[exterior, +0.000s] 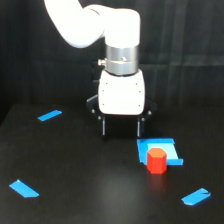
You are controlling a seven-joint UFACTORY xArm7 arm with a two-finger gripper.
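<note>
Above the black table hangs my gripper [121, 126], its two thin dark fingers pointing down and standing well apart, with only dark background between them. A small red block [157, 160] lies to the lower right of it. The block is at the front edge of a blue-bordered square [172, 144] with a pale middle, and it covers part of that border. Between the block and my right finger there is a clear gap in the picture.
Blue tape strips mark the table: one at the back left [50, 115], one at the front left [24, 189] and one at the front right [196, 197]. A dark curtain hangs behind. The left and middle of the table are bare.
</note>
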